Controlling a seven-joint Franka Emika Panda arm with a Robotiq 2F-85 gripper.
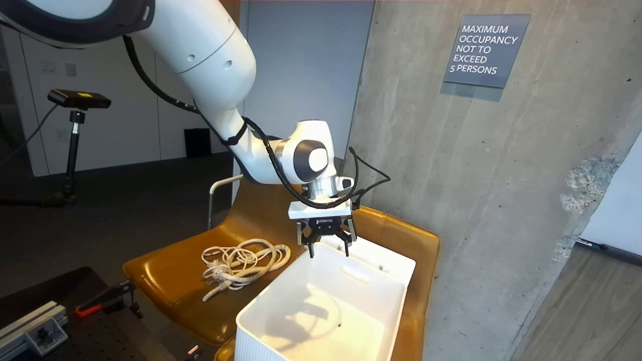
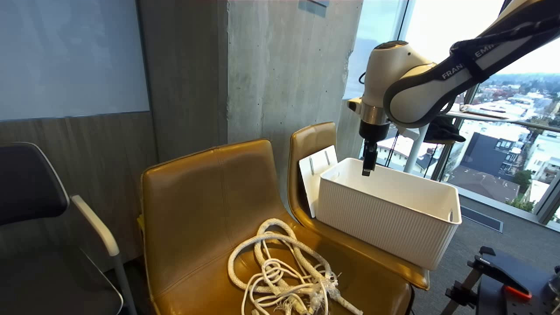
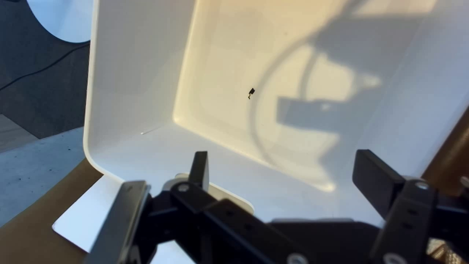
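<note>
My gripper hangs open over the back end of a white ribbed bin, nothing between its fingertips. In the wrist view the two dark fingers stand wide apart above the bin's inside. The bin holds only a tiny dark scrap on its floor, beside the arm's shadow. A tangled heap of off-white rope lies on the seat of the neighbouring tan chair, apart from the gripper.
A white panel leans behind the bin against the chair back. Concrete wall rises close behind. A dark table with a red-marked clamp stands at the front left in exterior view 1.
</note>
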